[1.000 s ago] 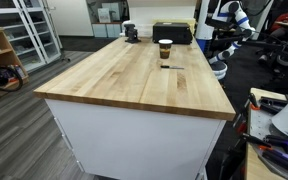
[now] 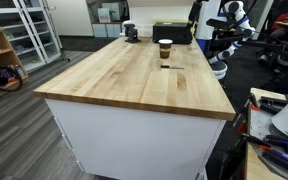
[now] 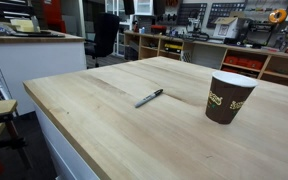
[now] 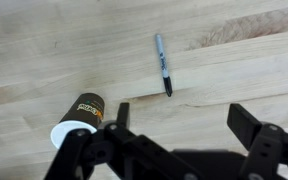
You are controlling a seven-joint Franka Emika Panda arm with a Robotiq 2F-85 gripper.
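A dark marker pen (image 4: 163, 66) with a grey-blue barrel lies on the wooden tabletop (image 2: 114, 75), ahead of my gripper in the wrist view. The fingers stand wide open with bare wood between them. A brown paper cup (image 3: 228, 97) with yellow lettering and a white rim stands upright near the pen. In the wrist view, the cup (image 4: 81, 119) is at lower left, just outside the left finger (image 4: 123, 116). High at the back of exterior view 1, a dark part of the gripper shows above the table's far right; exterior view 2 does not show it.
A black box (image 2: 172, 32) and a small dark device (image 2: 131, 33) are at the table's far end. Most of the tabletop is bare. A workbench with tools (image 3: 254, 45) stands beyond it.
In exterior view 1, the dark gripper part has come into sight at the top, above the table's far right. The cup and pen have not moved.
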